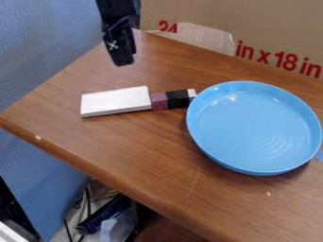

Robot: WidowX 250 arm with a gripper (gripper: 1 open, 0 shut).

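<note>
My black gripper (121, 55) hangs at the top left, above the far part of the wooden table; whether its fingers are open or shut is not clear. Below it lies a flat silver object with a dark handle, like a cleaver (116, 101), its maroon and black handle pointing right toward a round blue plate (252, 128). The handle's end is close to the plate's left rim.
The wooden table (151, 170) has free room in front and at the far left. A cardboard box (252, 28) stands behind it, with a pale piece at the back edge. Cables and clutter lie below the table's left edge.
</note>
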